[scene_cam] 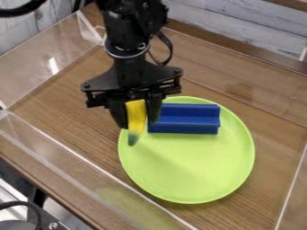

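Note:
A bright green plate [192, 172] sits on the wooden table. On its upper part lies a blue block-like object [189, 126] with a slot along it. My black gripper [136, 115] reaches down from above at the plate's upper left, beside the blue object, with a yellow object [136, 118] between its fingers, teal at its lower end. The fingertips are largely hidden behind or around the yellow object, and it is hard to tell whether it rests on the plate.
Clear plastic or glass walls edge the wooden table [64, 108] at the left and front. Black cables lie at the lower left. The table to the right and behind is clear.

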